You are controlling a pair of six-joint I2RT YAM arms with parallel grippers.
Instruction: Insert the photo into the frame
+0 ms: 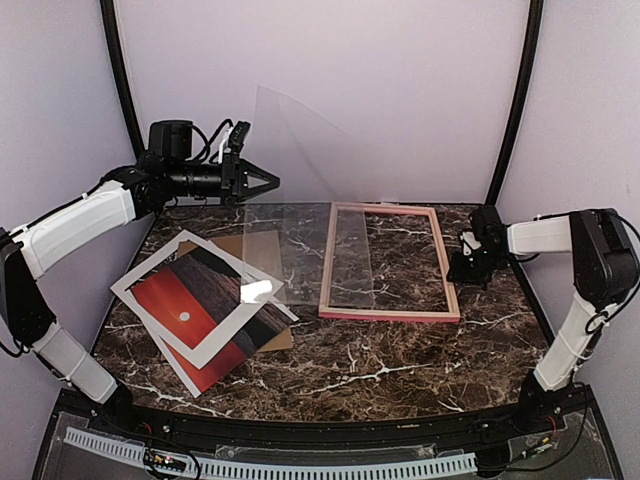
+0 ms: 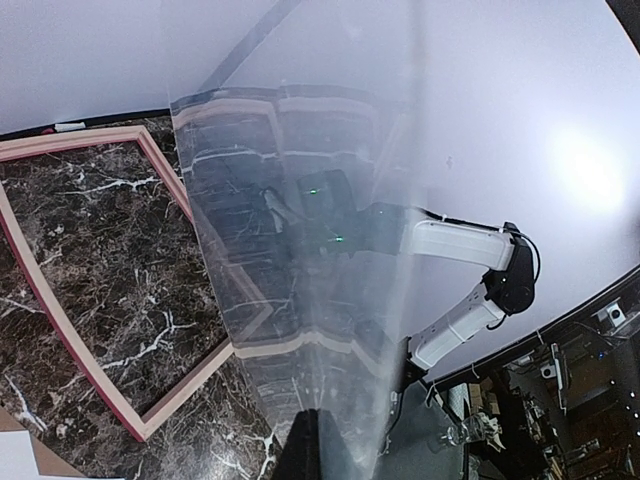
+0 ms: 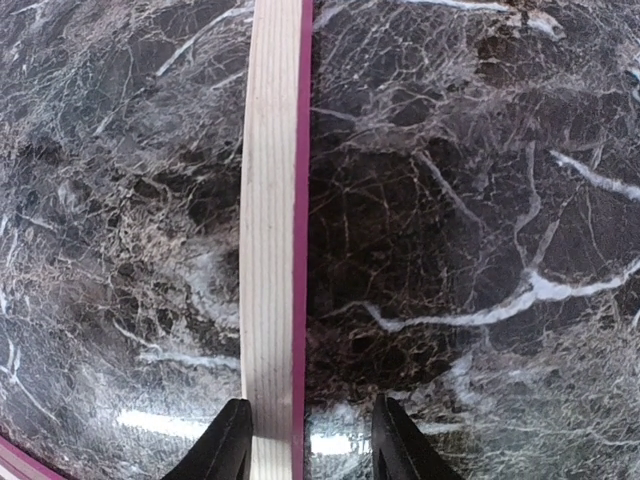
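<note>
My left gripper (image 1: 262,180) is shut on a clear thin sheet (image 1: 300,250), which hangs upright over the table and fills much of the left wrist view (image 2: 310,260). The pink-edged wooden frame (image 1: 390,315) lies empty on the marble table. My right gripper (image 1: 462,262) is low at the frame's right side, its fingertips (image 3: 233,440) part open around that side. The red sunset photo (image 1: 165,310) lies at left with a white mat (image 1: 210,345) and brown cardboard (image 1: 272,336).
The front middle of the table (image 1: 380,375) is clear. Walls stand behind and at both sides.
</note>
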